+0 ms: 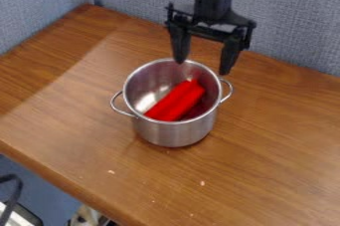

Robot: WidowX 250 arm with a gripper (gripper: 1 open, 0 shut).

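Note:
A steel pot with two wire handles stands on the wooden table, slightly left of the middle. Inside it lies a red oblong object, tilted along the pot from lower left to upper right. My black gripper hangs above the back rim of the pot, its fingers spread open with nothing between them.
The wooden table is clear to the left, right and front of the pot. A pale speckled wall or panel runs along the back. A dark shape at the lower left edge is too cut off to tell.

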